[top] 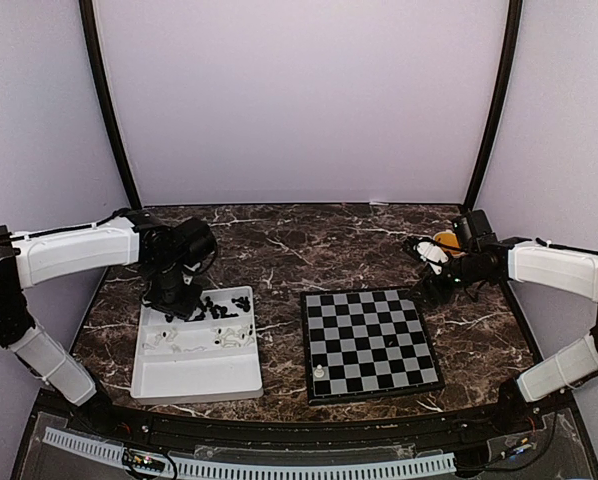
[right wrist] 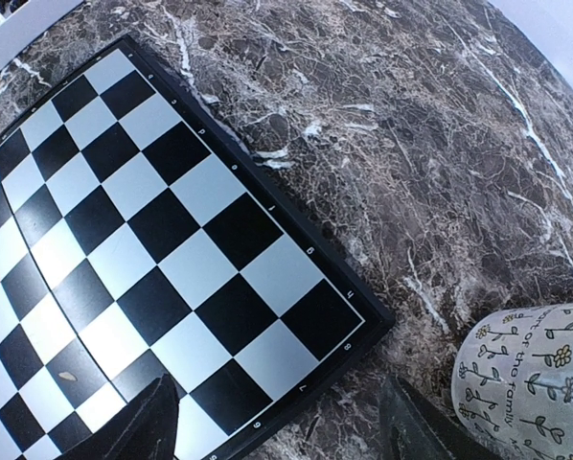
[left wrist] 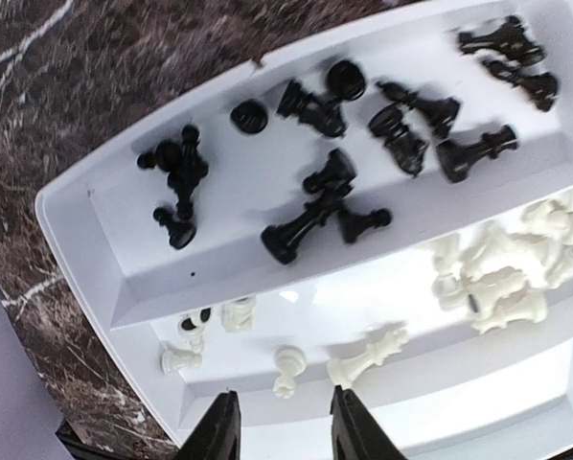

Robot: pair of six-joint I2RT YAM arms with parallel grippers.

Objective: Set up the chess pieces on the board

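The chessboard point(top: 370, 342) lies right of centre, with one white piece point(top: 319, 372) near its front-left corner. A divided white tray point(top: 196, 378) on the left holds black pieces point(left wrist: 288, 240) in one compartment and white pieces point(left wrist: 368, 354) in another, mostly lying on their sides. My left gripper hangs open over the tray, nothing between its fingers, above the white pieces in its wrist view. My right gripper is apart at the board's far-right corner, its fingers spread with nothing between them.
An orange object point(top: 445, 240) stands behind the right arm. A patterned container point(right wrist: 531, 379) is beside the right gripper in its wrist view. The marble table point(top: 309, 240) is clear at the back centre. Walls enclose the back and sides.
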